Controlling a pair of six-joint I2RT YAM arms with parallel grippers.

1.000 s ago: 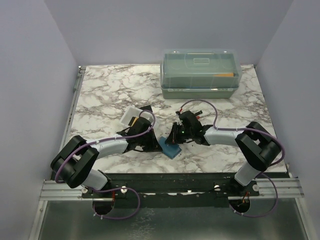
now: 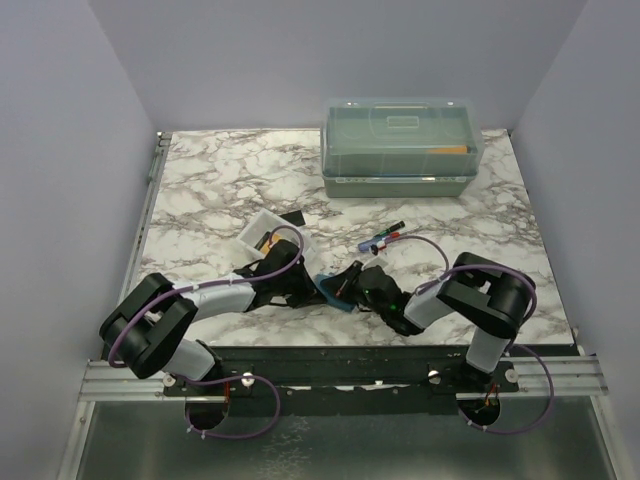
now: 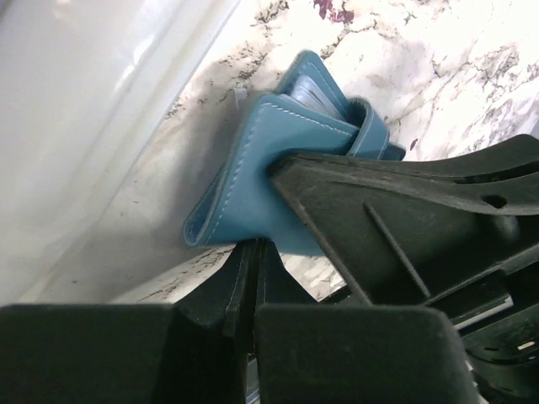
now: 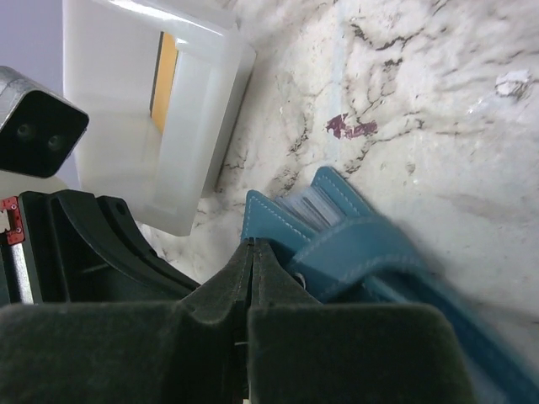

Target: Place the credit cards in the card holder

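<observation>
A blue card holder (image 3: 227,194) lies on the marble table between both grippers, with a clear plastic sleeve (image 4: 307,204) visible inside it. My left gripper is shut at the holder's lower edge; my right gripper is shut and pressed against the holder, reaching over it in the left wrist view. Whether either has any of the holder between its fingertips is hard to tell. No separate card can be made out at the holder.
A white container (image 4: 202,118) with orange and dark items stands just behind the left gripper. A green lidded box (image 2: 400,140) sits at the back right. Several markers (image 2: 375,240) lie right of centre. The back left table is clear.
My right gripper and arm have moved toward the front edge, over the card holder. The left arm has barely moved.
</observation>
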